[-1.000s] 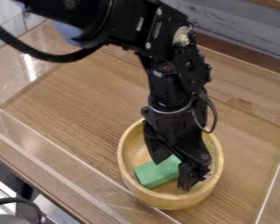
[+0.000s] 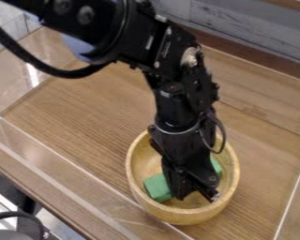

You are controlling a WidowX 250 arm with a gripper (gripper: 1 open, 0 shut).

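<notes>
A black gripper [image 2: 190, 183] reaches down into a round light-wood bowl [image 2: 146, 159], its fingertips over a green block [image 2: 157, 187] lying on the bowl's floor. Part of the green also shows to the right of the fingers, and the middle of it is hidden behind them. The gripper looks shut; I cannot see anything held between its fingers.
The bowl stands on a wooden table [image 2: 83, 112] with bare room to the left and behind. A pale wall runs along the back, and cables and the table's edge are at lower left.
The gripper has shifted a little left over the green block, which is now more covered by the fingers.
</notes>
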